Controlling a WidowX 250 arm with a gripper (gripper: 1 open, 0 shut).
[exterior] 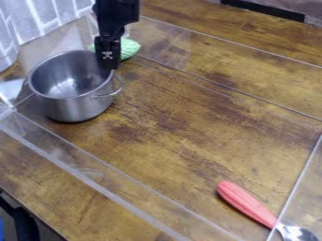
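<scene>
My dark gripper (109,56) hangs at the top left, just over the back rim of a steel pot (71,99) with wire side handles. Whether its fingers are open or shut cannot be made out. Behind the gripper lies a pale green object (135,47), partly hidden by it. A spatula or similar utensil with a red handle (246,199) lies at the lower right, its metal end cut off by the frame edge.
The wooden table (214,104) is otherwise clear through its middle and right. Clear plastic strips or edges run across it. Something white lies left of the pot, against a pale backdrop.
</scene>
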